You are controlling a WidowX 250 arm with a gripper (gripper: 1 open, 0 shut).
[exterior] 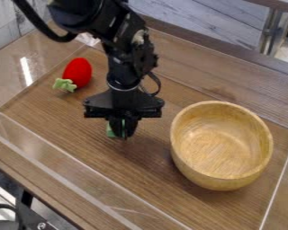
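Note:
My black gripper (120, 121) is low over the table, left of the wooden bowl (220, 144). A green block (112, 131) is mostly hidden beneath it; whether the fingers touch or hold it cannot be told from this view. Up at the left lie a red object (78, 69) and a small light-green item (65, 84) beside it.
The wooden table (75, 180) is clear in the front left and middle. The big bowl takes up the right side. The table's edges show at the back and at the left.

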